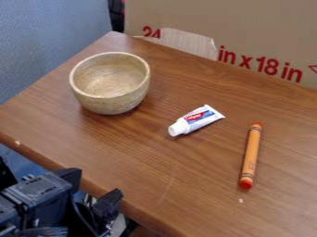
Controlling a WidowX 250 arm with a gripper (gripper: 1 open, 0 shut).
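A beige wooden bowl (110, 93) stands on the brown table at the upper left. Right of it lies a small white toothpaste tube (195, 121), cap toward the lower left. Farther right is a long orange crayon (250, 157), lying roughly front to back. My black gripper (96, 211) is low at the bottom-left corner, off the table's front edge and well apart from all three objects; it is partly cut off, and whether it is open or shut is unclear.
A cardboard box (247, 28) stands along the back of the table (148, 176). The front of the tabletop is clear.
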